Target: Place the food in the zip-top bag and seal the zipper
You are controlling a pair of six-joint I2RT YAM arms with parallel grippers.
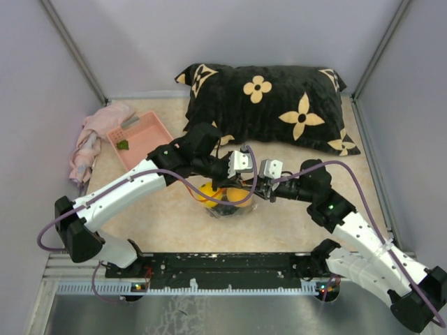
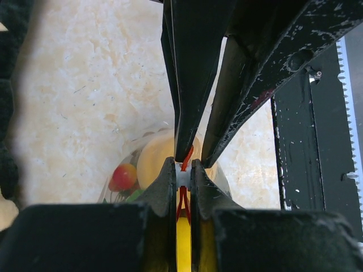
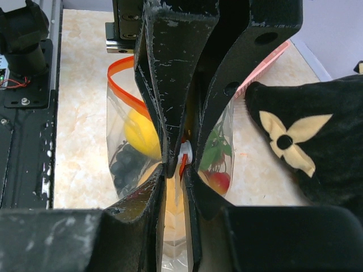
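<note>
The clear zip top bag holds yellow and orange round food, red pieces and greens, with a red-orange zipper strip along its opening. In the left wrist view my left gripper is shut on the zipper's white slider. My right gripper is at the same spot from the other side, part open, its fingertips around the zipper end beside the left fingertips. Both grippers hide much of the bag's top in the top view.
A pink basket with a green item sits at the back left beside a pink cloth. A large black patterned cushion lies at the back. The table is bare at the front right.
</note>
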